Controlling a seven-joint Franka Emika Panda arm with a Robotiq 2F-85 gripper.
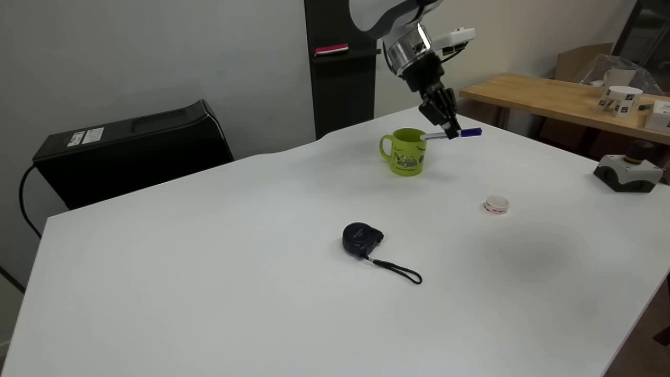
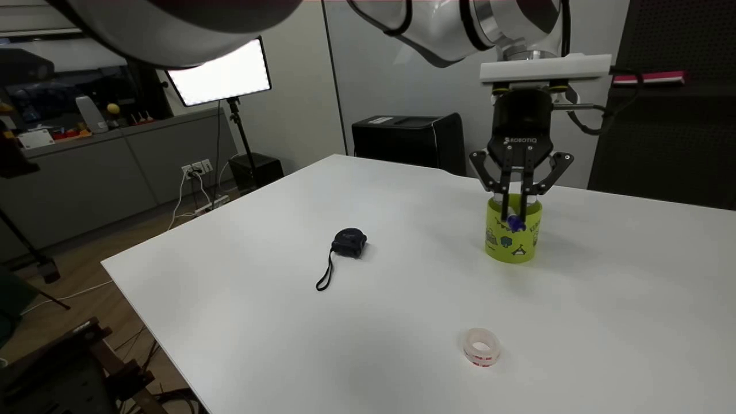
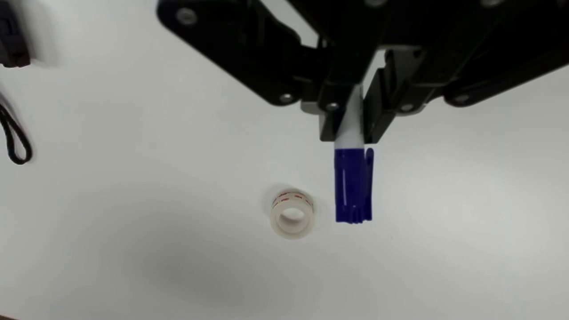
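Observation:
A white marker with a blue cap is clamped between the fingers of my gripper, which is shut on it. In exterior view 1 the marker lies nearly level, its capped end pointing right and its white end at the rim of a green mug. Whether that end touches the rim, I cannot tell. The mug stands upright with its handle to the left. Seen from exterior view 2, my gripper is in front of the upper part of the mug, with the blue cap facing the camera.
A clear tape roll rests on the white table. The dark tape measure with its black strap lies left of it in exterior view 1. A button box is at the right edge. The table's left part is bare.

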